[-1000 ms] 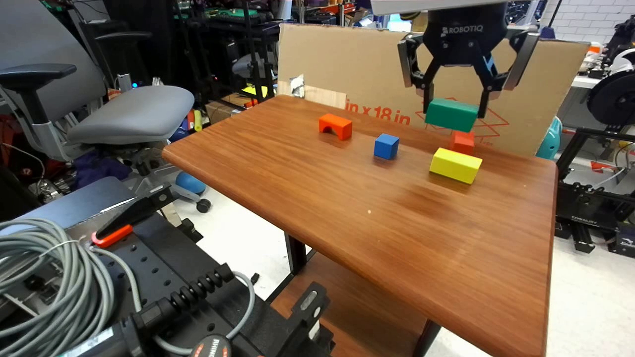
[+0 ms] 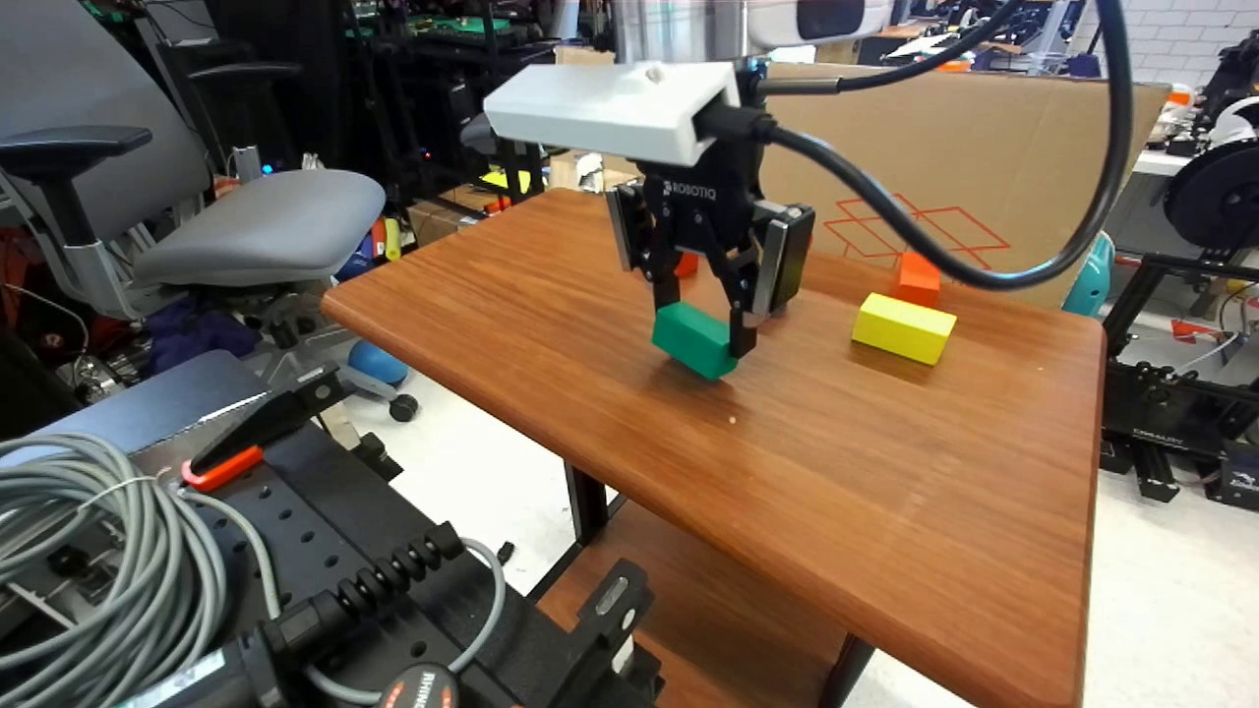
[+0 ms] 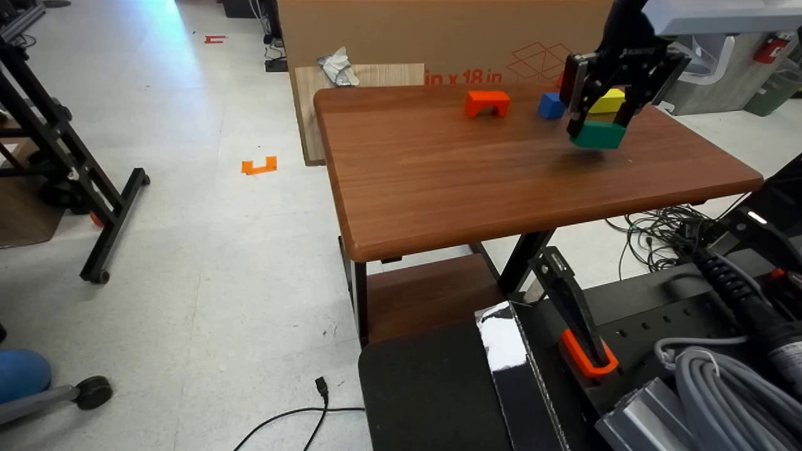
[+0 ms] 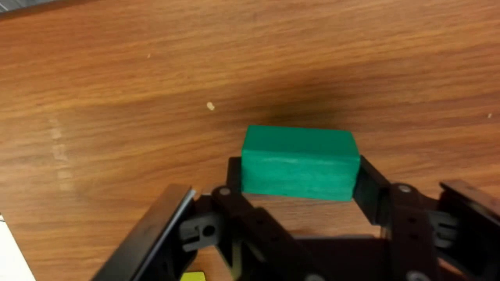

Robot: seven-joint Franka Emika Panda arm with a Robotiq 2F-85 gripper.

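A green block is gripped at its two ends, my gripper being shut on it. In exterior view 1 the green block hangs low over the wooden table, with a soft shadow under it. Exterior view 2 puts the gripper above the right half of the table. A yellow block lies on the table, right of the gripper in exterior view 1. Near the back edge a blue block and an orange arch rest on the table.
An orange block sits behind the yellow one. A large cardboard sheet stands along the table's back edge. The table's front and left parts are bare in exterior view 2. A black cart with coiled cable is close to the front.
In exterior view 1 my gripper has come left, toward the front and lower, carrying the green block. It now blocks the view of the blue block and most of the arch.
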